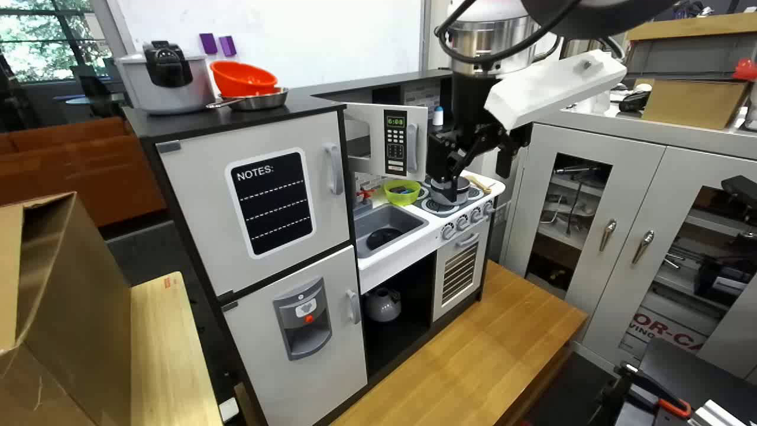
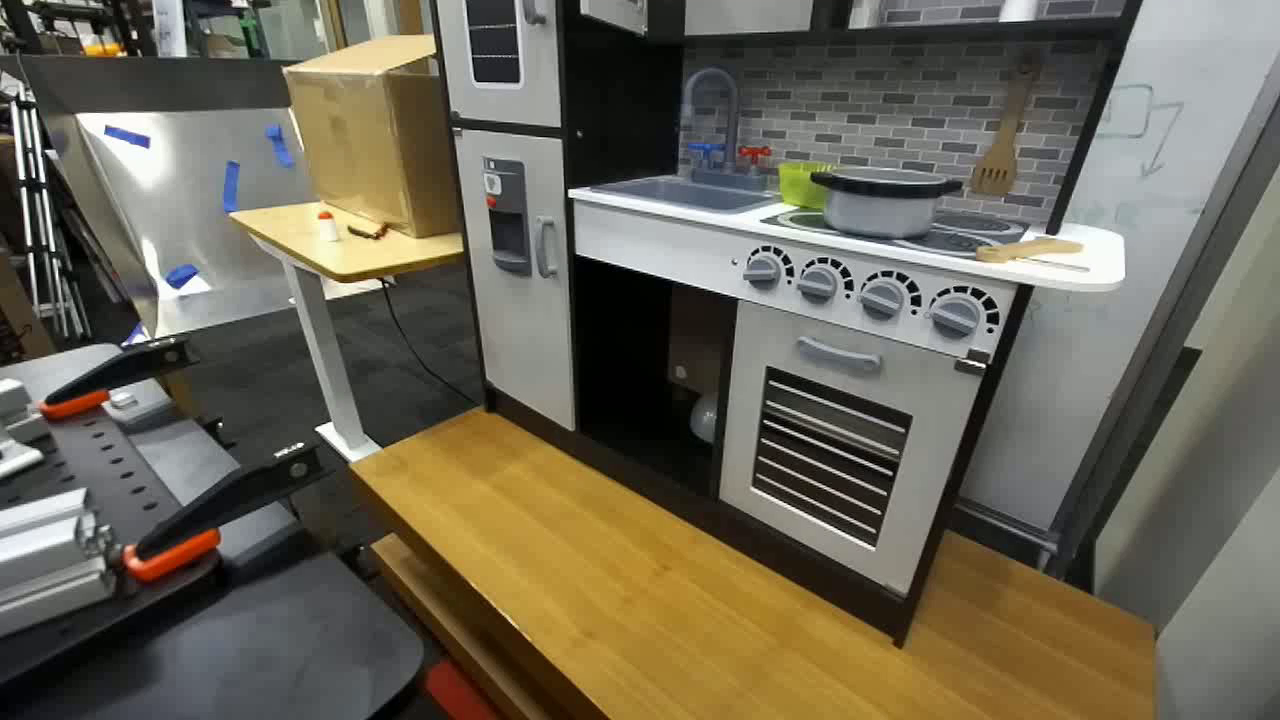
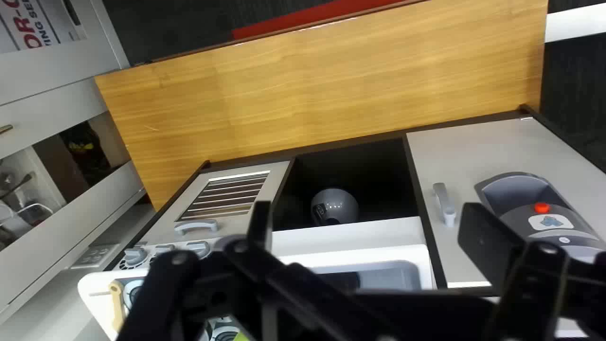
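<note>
My gripper (image 1: 474, 169) hangs in front of the toy kitchen's stove, its fingers spread wide with nothing between them. In the wrist view, the dark fingers (image 3: 261, 222) stand far apart over the kitchen front. A grey pot with a black rim (image 2: 882, 204) sits on the stove; from exterior view 1 the gripper partly covers it. Beside it stands a green bowl (image 1: 401, 191) with small dark things inside. The grey sink (image 1: 415, 221) holds a black round object (image 1: 384, 238). The microwave door (image 1: 379, 138) stands ajar. Exterior view 2 does not show the gripper.
A grey kettle (image 1: 384, 305) sits in the open lower compartment. A wooden spatula (image 2: 1029, 250) lies on the counter's right end. On top of the fridge are an orange bowl (image 1: 241, 77) and a large grey pot (image 1: 167, 81). The wooden platform (image 2: 576, 564) is clear.
</note>
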